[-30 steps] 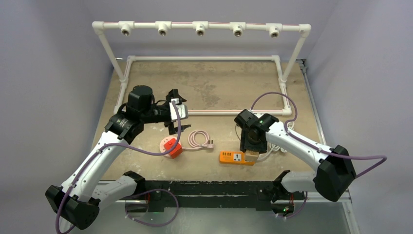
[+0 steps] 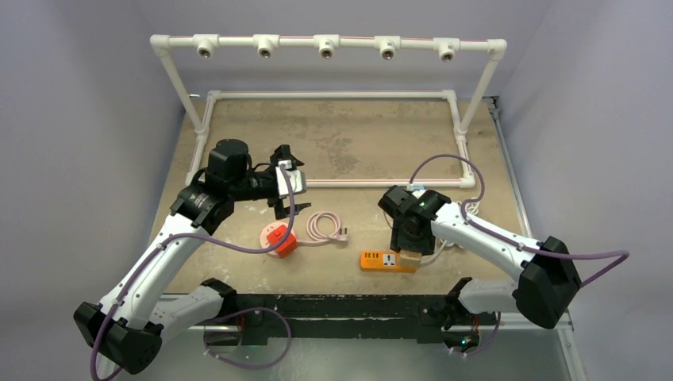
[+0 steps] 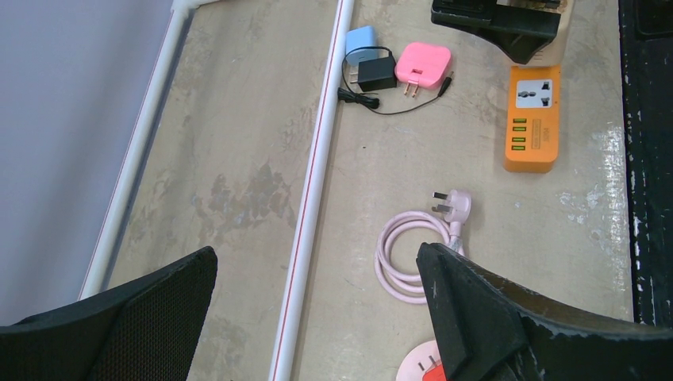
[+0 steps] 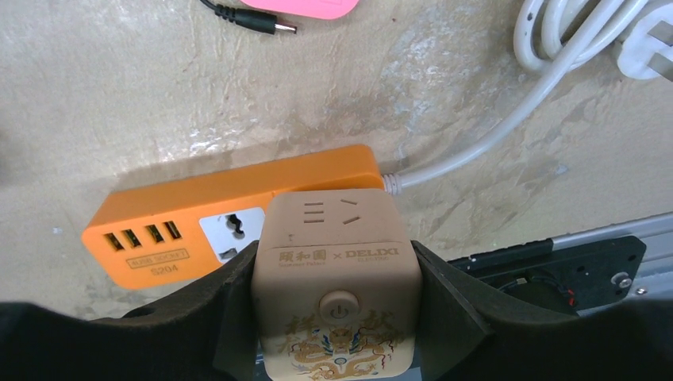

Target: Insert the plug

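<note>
A beige block-shaped plug (image 4: 337, 270) with outlet slots and a power button on its faces is pinched between the fingers of my right gripper. It covers the right end of the orange power strip (image 4: 309, 168); its prongs are hidden, so how deep it sits cannot be told. One socket (image 4: 232, 234) on the strip's white plate stays uncovered beside it. From above, the strip (image 2: 371, 260) lies near the table's front edge, with the beige plug (image 2: 410, 258) on it. My left gripper hangs open and empty on the left side.
A pink coiled cord with its plug (image 3: 456, 205) lies between the arms, near a red block (image 2: 282, 242). Behind the strip are a pink adapter (image 3: 423, 65), a black adapter (image 3: 377, 74) and a blue one (image 3: 361, 44). White cable (image 4: 492, 139) runs off the strip's right end.
The orange strip has shifted slightly right and toward the front. My right gripper and the plug have moved slightly toward the front; the left arm is still.
</note>
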